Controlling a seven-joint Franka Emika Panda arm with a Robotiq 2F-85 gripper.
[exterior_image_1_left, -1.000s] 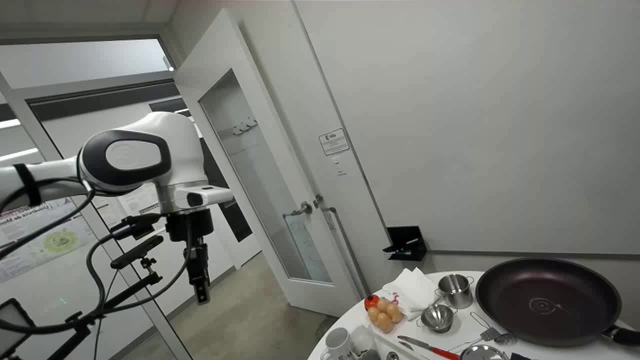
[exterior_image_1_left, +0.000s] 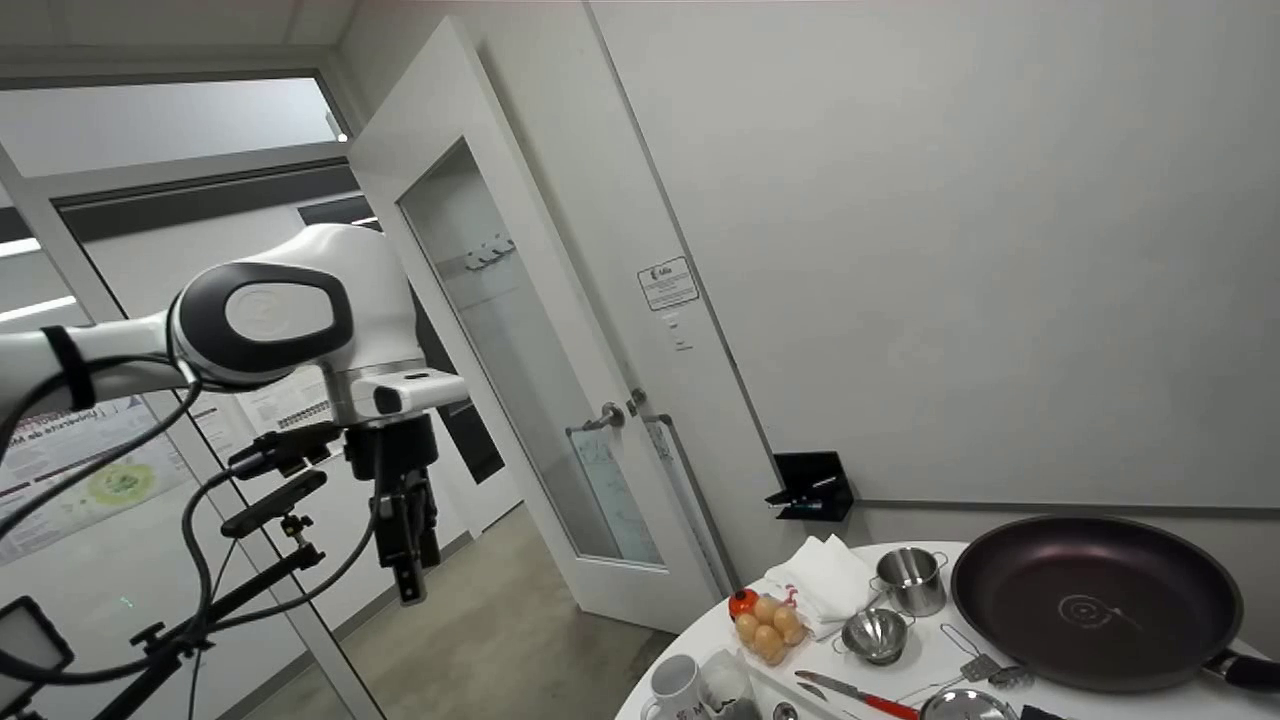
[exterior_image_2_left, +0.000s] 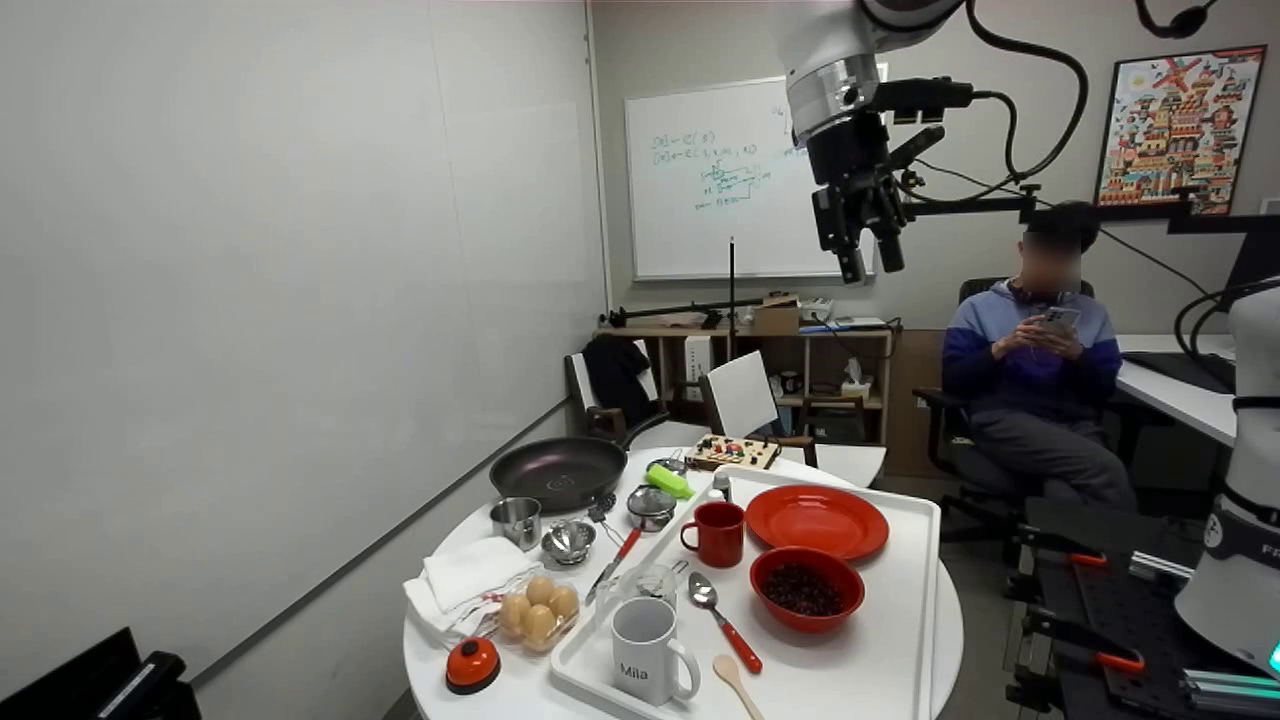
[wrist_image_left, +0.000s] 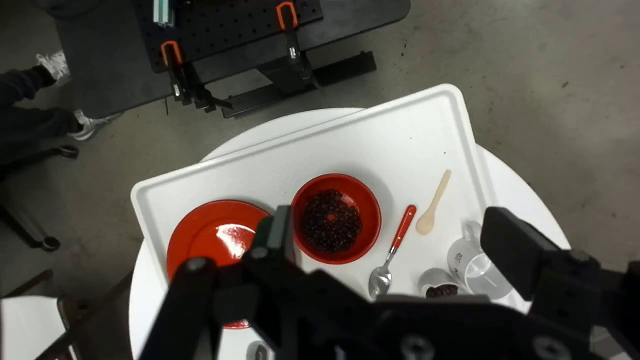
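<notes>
High above the table, my gripper (exterior_image_2_left: 870, 274) hangs pointing down, open and with nothing between its fingers. In the wrist view its dark fingers spread wide over the white tray (wrist_image_left: 384, 138). On that tray stand a red bowl (wrist_image_left: 373, 223) of dark beans, a red plate (wrist_image_left: 201, 231), a red-handled spoon (wrist_image_left: 403, 231) and a small wooden spoon (wrist_image_left: 429, 217). A white mug (exterior_image_2_left: 644, 642) marked "Mila" sits at the tray's corner, beside a clear cup (exterior_image_2_left: 654, 581) with dark contents. A red mug (exterior_image_2_left: 720, 536) stands near the plate and is hidden in the wrist view.
Beside the tray lie a large frying pan (exterior_image_2_left: 559, 472), a steel pot (exterior_image_2_left: 517, 523), a clear pack of eggs (exterior_image_2_left: 540, 612), a red-handled knife (exterior_image_2_left: 614, 564) and a white cloth (exterior_image_2_left: 477, 571). A seated person (exterior_image_2_left: 1034, 360) is beyond the table. Air around the gripper is clear.
My arm and gripper have shifted slightly to the right in exterior view 1, with the gripper turned a little. The objects visible on the table look unmoved.
</notes>
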